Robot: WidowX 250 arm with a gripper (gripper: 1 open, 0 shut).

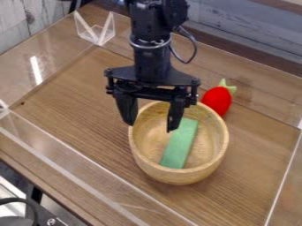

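My gripper (151, 109) hangs over the left rear of a tan bowl (177, 174), its two black fingers spread open. A green bar (179, 145) lies inside the bowl, to the right of and below the fingers, with nothing visible held between them. A red object with a green top (217, 101) sits just behind the bowl to the right.
The wooden table (65, 115) is mostly clear on the left and at the front right. A clear plastic piece (94, 26) stands at the back left. A black cable lies at the bottom left corner.
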